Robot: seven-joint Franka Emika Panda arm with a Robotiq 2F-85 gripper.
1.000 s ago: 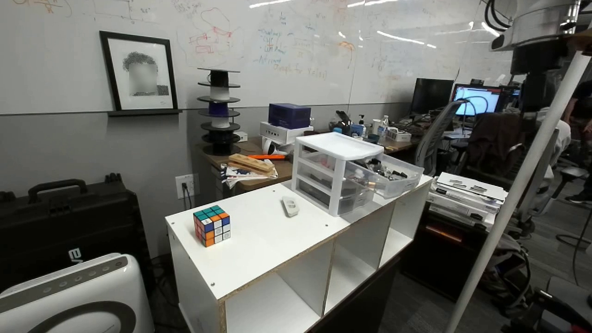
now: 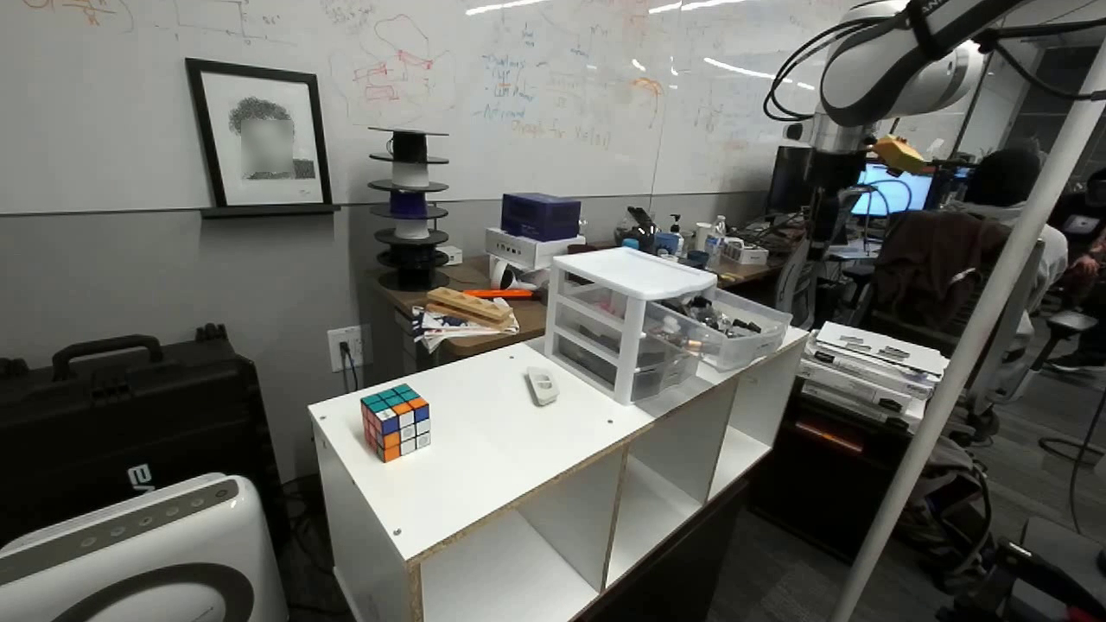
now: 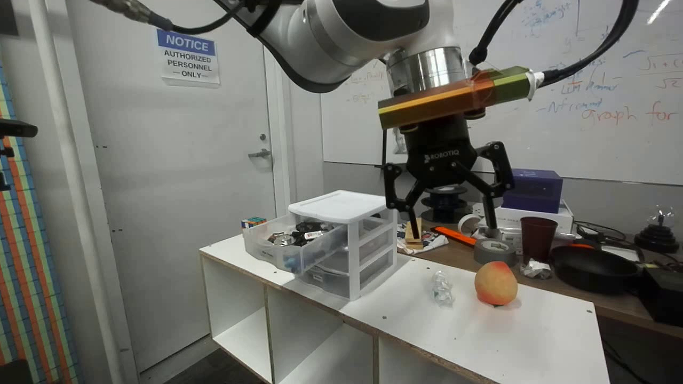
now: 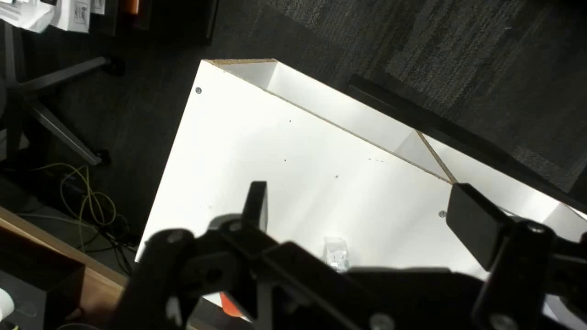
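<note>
High over the white shelf top (image 3: 544, 333), my gripper (image 3: 453, 229) points down with its fingers spread and nothing between them. A yellow-red peach (image 3: 496, 284) sits on the shelf below it, toward the right. Beside the peach lies a crumpled clear plastic piece (image 3: 442, 289), also visible between the fingers as a clear object (image 4: 336, 254) in the wrist view. Only a red-orange bit of the peach (image 4: 230, 305) shows there, the gripper covering the rest. A white drawer unit (image 3: 342, 206) has its top clear drawer (image 3: 288, 246) pulled out, full of small items.
Behind the drawers, a Rubik's cube (image 2: 395, 422) and a small white device (image 2: 541, 387) rest on the other end of the shelf. The desk behind holds a tape roll (image 3: 494, 252), a dark cup (image 3: 538, 238) and a black pan (image 3: 595, 265). Bare shelf surrounds the peach.
In exterior view 1 the arm and gripper have moved left from the right edge, showing more of the arm. The objects on the shelf look unmoved.
</note>
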